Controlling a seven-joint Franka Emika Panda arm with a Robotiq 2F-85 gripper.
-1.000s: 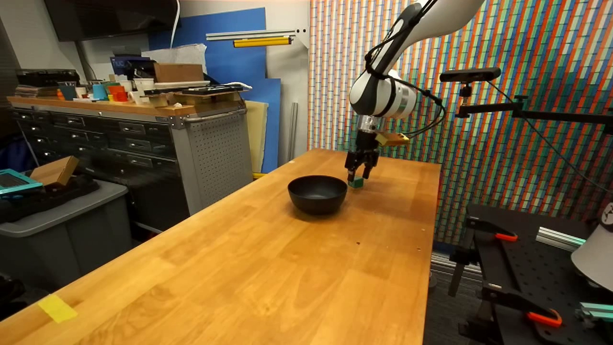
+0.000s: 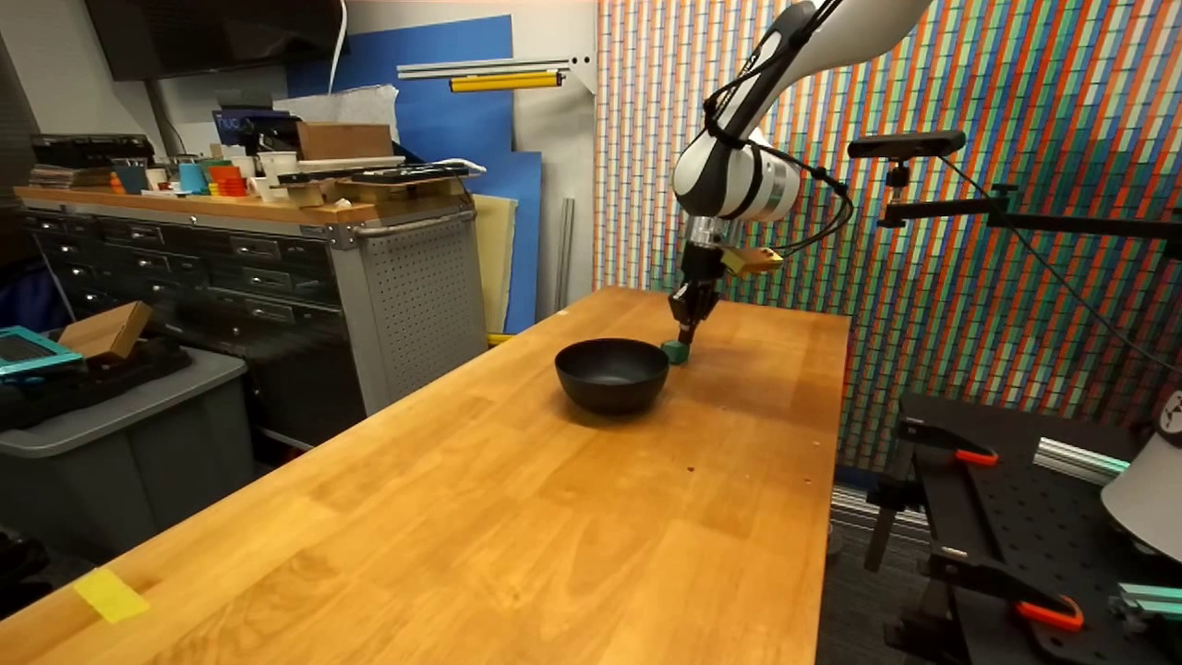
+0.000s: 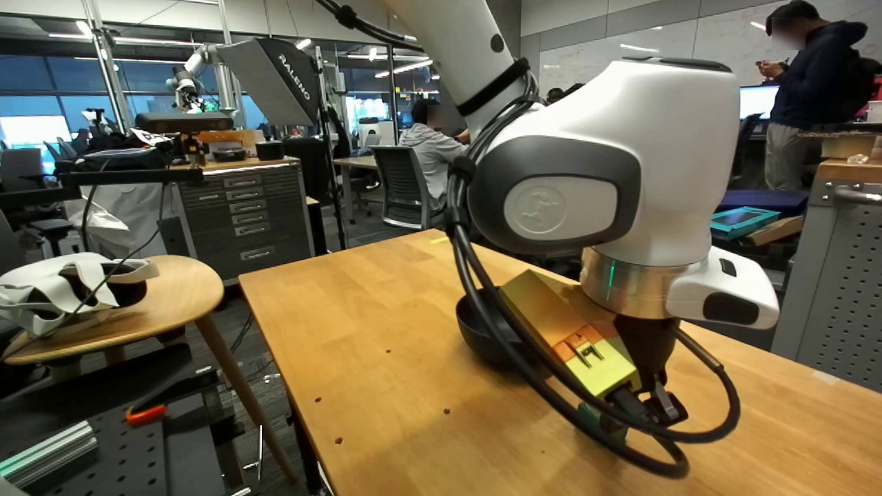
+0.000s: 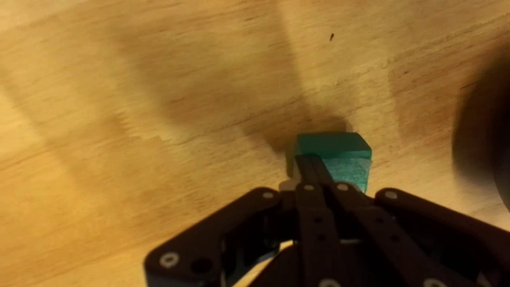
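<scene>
A small green block rests on the wooden table, close to the black bowl. My gripper is shut, its fingers pressed together with nothing visible between them. In the wrist view the fingertips overlap the block's left part and hide some of it; whether they touch it I cannot tell. From the first exterior view the block shows between the bowl and my gripper. The second exterior view has the gripper and block mostly covered by cables and the wrist mount.
Bare wooden table stretches in front of the bowl. The bowl's dark side enters the right edge of the wrist view. Looped black cables hang around my wrist. A black side table with clamps stands off to the right.
The gripper's fingers have gone from spread apart to shut. The green block has shifted slightly left, nearer the bowl. The bowl has stayed put.
</scene>
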